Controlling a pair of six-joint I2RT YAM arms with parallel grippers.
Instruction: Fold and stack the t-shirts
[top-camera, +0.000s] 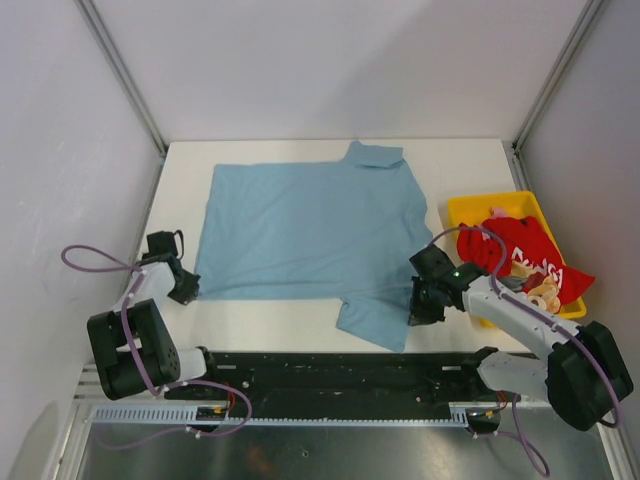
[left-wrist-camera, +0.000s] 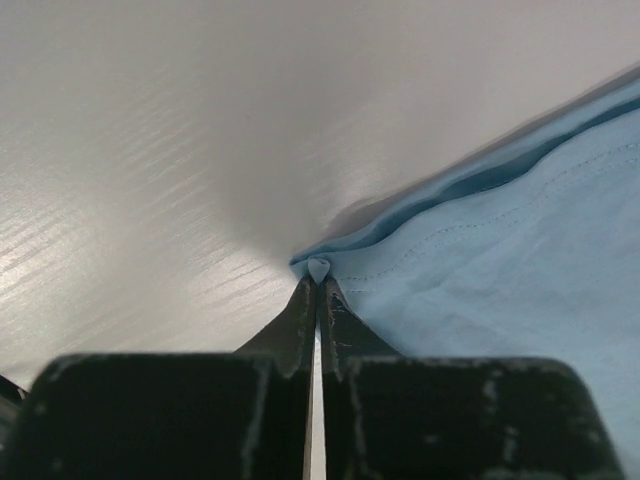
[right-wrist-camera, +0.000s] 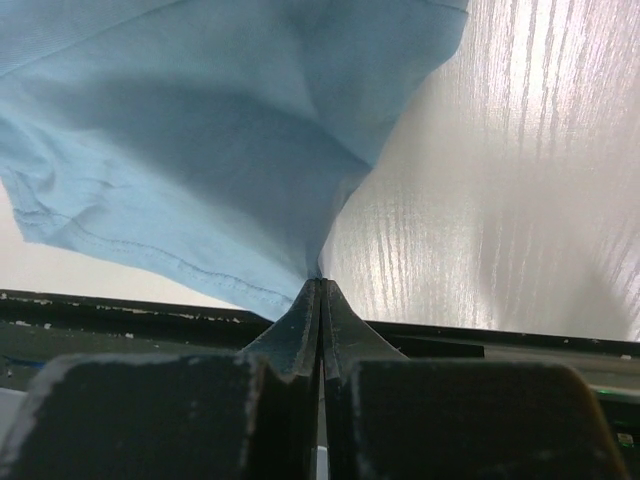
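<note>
A light blue t-shirt (top-camera: 300, 220) lies spread flat on the white table, a sleeve folded at the upper right, another stretched toward the front. My left gripper (top-camera: 193, 291) is shut at the shirt's lower left corner; in the left wrist view its fingertips (left-wrist-camera: 318, 282) pinch a small tip of the fabric. My right gripper (top-camera: 416, 315) is at the front sleeve; in the right wrist view it is shut (right-wrist-camera: 319, 285) on the edge of the sleeve's fabric (right-wrist-camera: 200, 190).
A yellow bin (top-camera: 467, 211) at the right holds red and other garments. The bare table (top-camera: 260, 330) shows along the front, sides and back; its dark front edge lies just below the right gripper.
</note>
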